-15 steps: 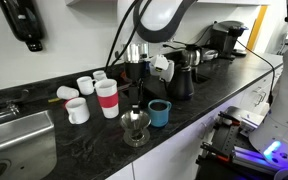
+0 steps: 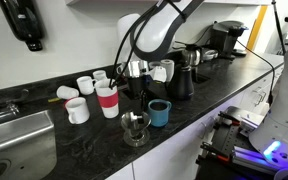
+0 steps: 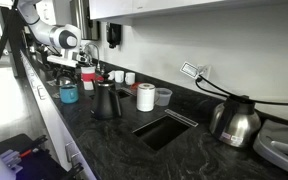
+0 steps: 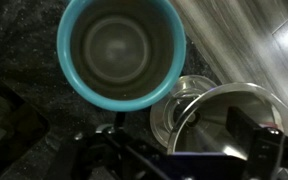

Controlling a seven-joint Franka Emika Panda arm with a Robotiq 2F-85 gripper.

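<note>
A silvery cup [image 2: 135,127], see-through in places, stands near the counter's front edge. Beside it is a blue mug [image 2: 159,113], whose empty inside faces up in the wrist view. My gripper [image 2: 140,93] hangs over the two of them, closer to the silvery cup. Seen from the wrist, the open gripper has dark fingers spread along the bottom, with the silvery cup's rim [image 4: 219,93] below and between them. The right finger overlaps that rim in the picture; contact cannot be told.
A red-and-white cup [image 2: 108,98] and white mugs [image 2: 78,110] stand behind. The sink [image 2: 19,145] lies to the left. A dark kettle [image 3: 106,100] and a paper roll [image 3: 146,97] stand farther along the counter. Bare counter [image 3: 134,150] lies in front of them.
My arm's pale upper part has shifted and leans differently, while the gripper stays over about the same spot. The silvery cup and blue mug have not visibly moved.
</note>
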